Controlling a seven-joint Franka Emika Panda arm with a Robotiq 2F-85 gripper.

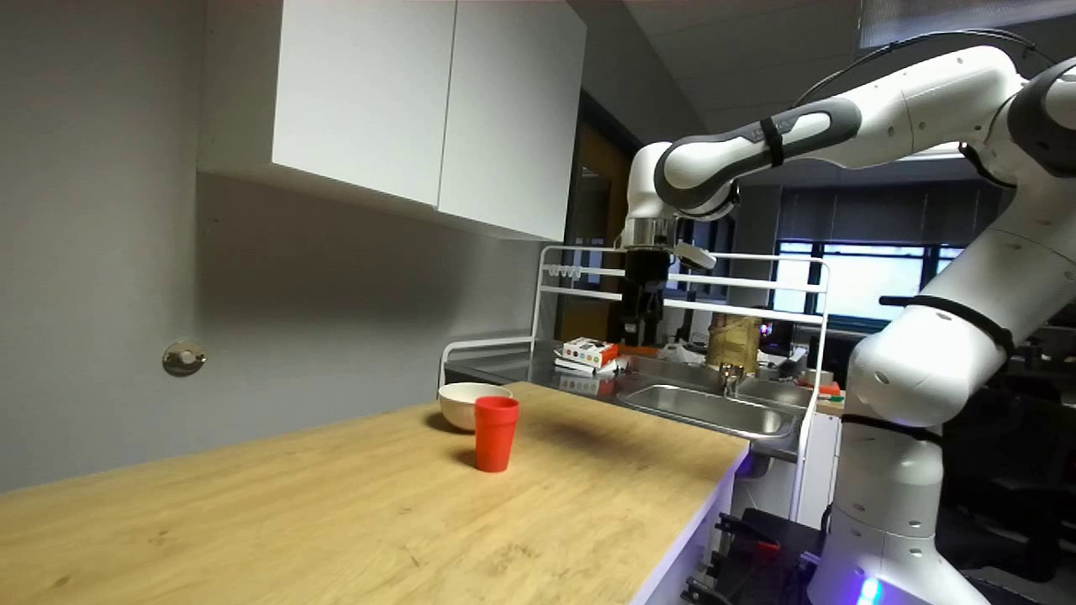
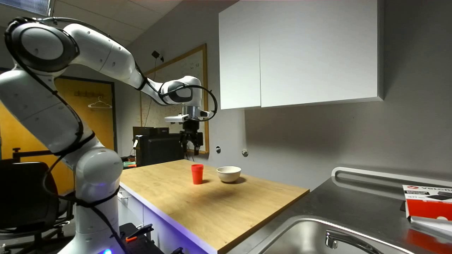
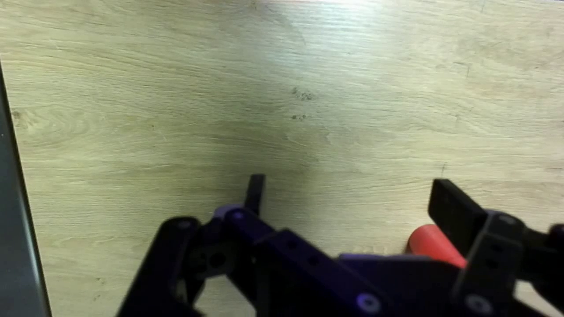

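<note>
An upright red cup stands on the wooden counter, with a white bowl close behind it toward the wall. Exterior view 2 shows the cup and the bowl side by side with a gap between them. Well above the counter, my gripper points down, clear of both things. In the wrist view my gripper is open, the fingers wide apart with mostly bare wood beneath. Part of the cup peeks out beside the right finger, which covers the rest.
White cabinets hang on the wall above the counter. Beyond its far end lie a steel sink, a white rack and a red-and-white box. Much of the wooden surface is free.
</note>
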